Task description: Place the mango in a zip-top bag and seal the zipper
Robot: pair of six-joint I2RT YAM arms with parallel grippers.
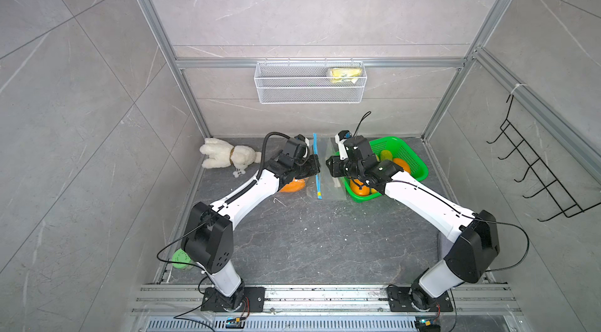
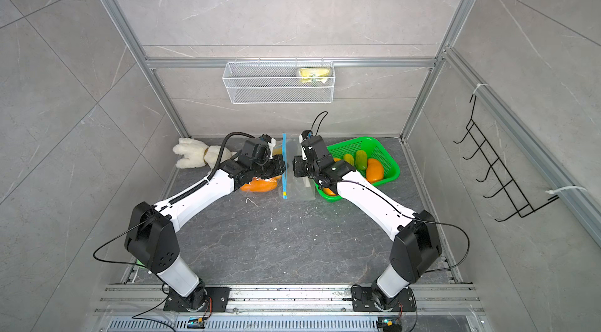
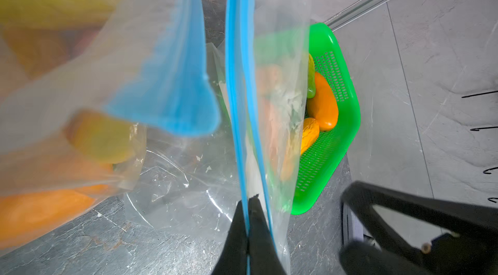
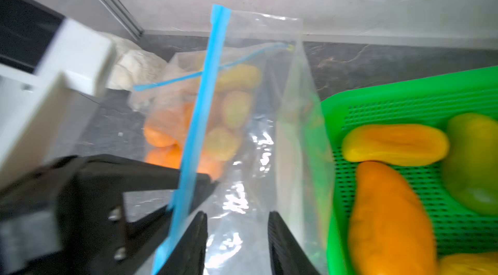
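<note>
An empty-looking clear zip bag (image 4: 259,155) with a blue zipper (image 2: 284,181) stands upright between my grippers. My left gripper is shut on the bag's zipper edge. My right gripper is part open beside the bag, nearer the basket, its fingers apart. Mangoes (image 3: 322,99) and other fruit lie in the green basket (image 2: 382,144) on the right; which is the target mango, I cannot tell. Another blue-zipped bag (image 3: 62,93) holding fruit lies on the left.
A white plush toy (image 1: 216,153) lies at the back left. A wire shelf (image 1: 281,84) hangs on the back wall; a black hook rack (image 1: 532,169) hangs on the right wall. The front middle of the table is clear.
</note>
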